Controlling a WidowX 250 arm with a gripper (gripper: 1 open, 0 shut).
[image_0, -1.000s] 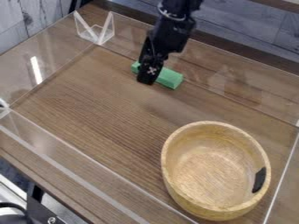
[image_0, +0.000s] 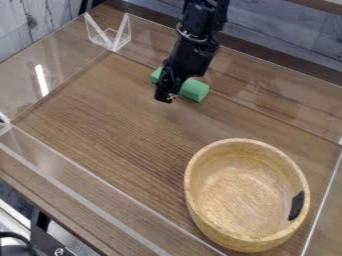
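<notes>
My black gripper (image_0: 167, 92) is low over the wooden table at the upper middle, in front of a green object (image_0: 193, 88). It looks shut, with nothing visible between its fingers. The arm partly hides the green object, and whether the two touch I cannot tell.
A large pale yellow bowl (image_0: 246, 194) stands at the lower right. The table (image_0: 107, 140) is bare across its left and middle. Clear plastic brackets are at the upper left and left edge, and dark clutter lies beyond the lower-left edge.
The arm and gripper have shifted a little and now look narrower over the green object, which stays in about the same place.
</notes>
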